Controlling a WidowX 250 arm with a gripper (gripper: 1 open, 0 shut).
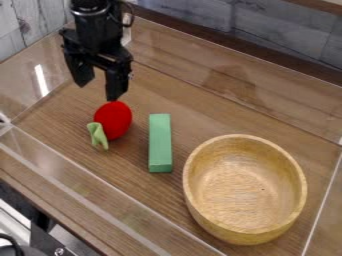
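My gripper [94, 72] is a dark arm end hanging at the upper left, above and behind a red round object [114, 118] with a pale green piece [98, 136] at its lower left. Its fingers are dark and small, and whether they are open or shut I cannot tell. A green rectangular block [160, 142] lies to the right of the red object.
A large yellow bowl [243, 190] takes up the lower right of the wooden table [241, 70]. The upper right and middle back of the table are clear. The table's left edge runs along the lower left.
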